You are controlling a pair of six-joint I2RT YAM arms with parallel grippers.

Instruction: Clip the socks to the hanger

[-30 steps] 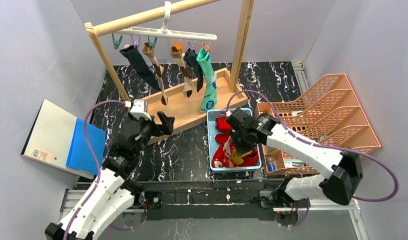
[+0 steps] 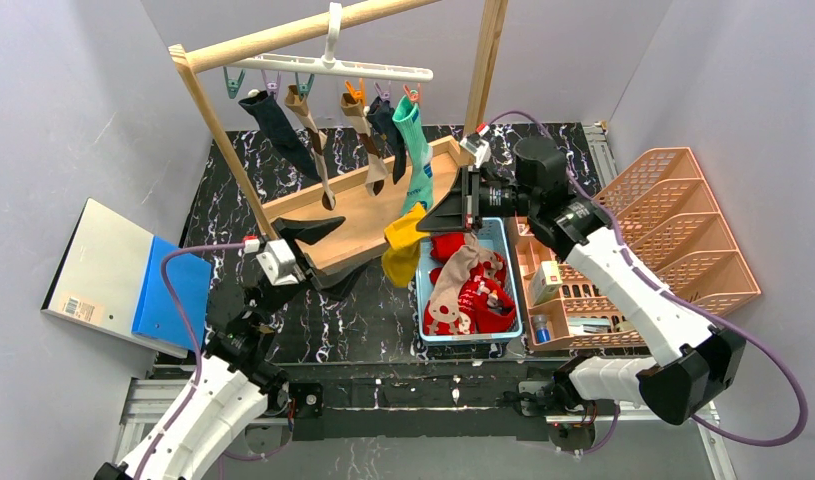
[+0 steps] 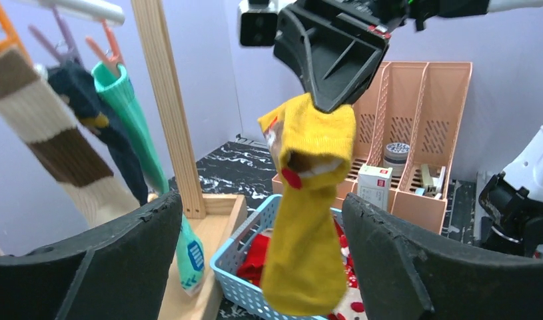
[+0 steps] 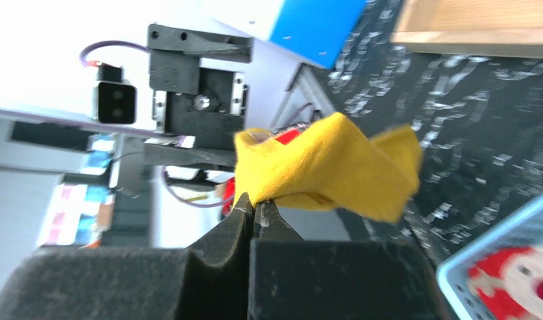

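Observation:
A yellow sock [image 2: 403,255] hangs from my right gripper [image 2: 433,222], which is shut on it in front of the rack; the left wrist view shows its open cuff [image 3: 308,147]. My left gripper [image 2: 318,225] points at the sock from the left, fingers apart and empty, a short gap away. A white hanger [image 2: 328,67] with coloured clips hangs from the wooden bar, holding dark, beige-brown and teal socks [image 2: 415,150] along its length.
A wooden tray [image 2: 323,205] lies under the socks. The blue basket [image 2: 466,338] holds red and beige socks. An orange organiser [image 2: 683,220] stands at right, a blue-and-white folder [image 2: 168,290] at left.
My right gripper has risen out of the basket with the yellow sock and moved left. My left gripper has moved up and rightward toward it.

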